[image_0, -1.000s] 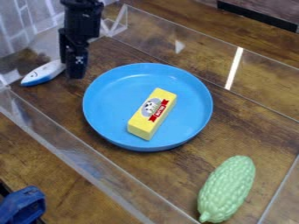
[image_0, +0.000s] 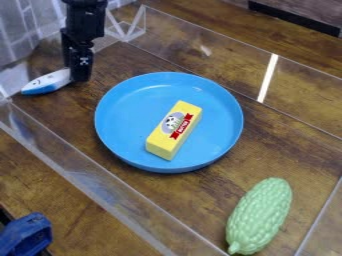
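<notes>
My black gripper (image_0: 78, 62) hangs at the upper left, its tips low beside a white and blue elongated object (image_0: 48, 82); it is open, and I cannot tell whether that object is between or just beside the fingers. A blue plate (image_0: 126, 120) in the middle holds a yellow box (image_0: 174, 130) with a red label. A pale green bitter melon (image_0: 258, 215) lies at the lower right.
The wooden floor (image_0: 281, 120) is otherwise clear at the right and top. A dark blue object (image_0: 24, 235) sits at the lower left corner. A clear edge runs along the left and top left.
My gripper has moved left and up in the view, away from the plate toward the white and blue object. The plate, box and melon are unchanged.
</notes>
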